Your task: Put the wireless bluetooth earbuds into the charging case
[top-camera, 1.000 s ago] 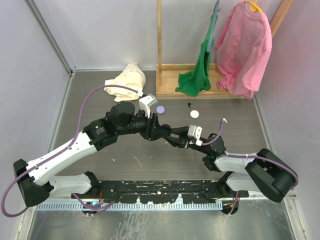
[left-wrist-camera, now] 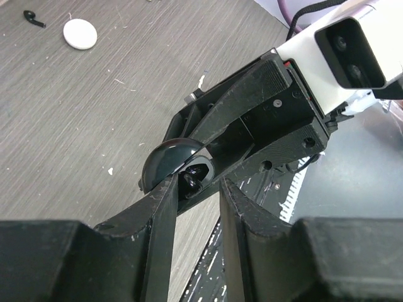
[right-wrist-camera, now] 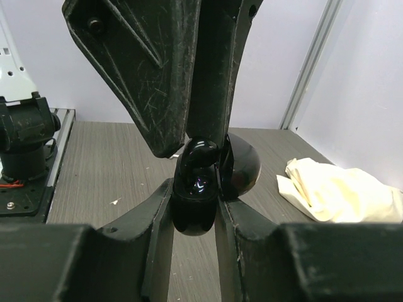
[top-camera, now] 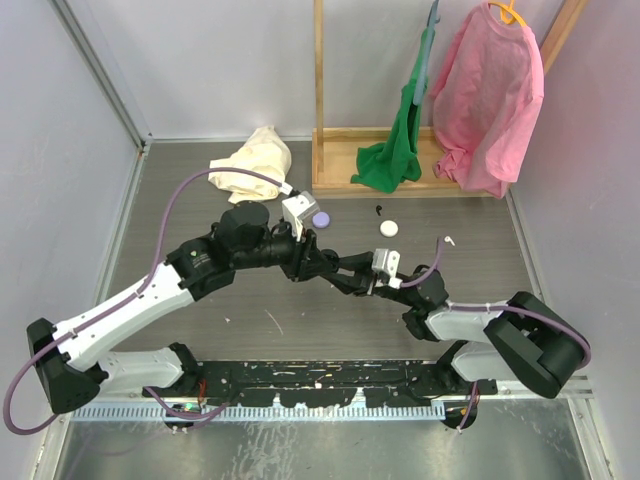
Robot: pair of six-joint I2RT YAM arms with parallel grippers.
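My two grippers meet mid-table in the top view, left gripper [top-camera: 310,262] against right gripper [top-camera: 345,268]. The black glossy charging case [left-wrist-camera: 165,162] is held in the right gripper, its lid open and inside visible in the left wrist view. A small dark earbud sits at the case opening at my left gripper's fingertips, which are shut on it; in the right wrist view the earbud [right-wrist-camera: 195,198] is largely hidden by fingers. Another black earbud [left-wrist-camera: 31,17] lies on the table.
A white disc [top-camera: 389,228] and purple disc [top-camera: 321,219] lie behind the grippers. A cream cloth [top-camera: 245,160] is at back left; a wooden rack [top-camera: 340,160] holds green and pink garments. The front table is clear.
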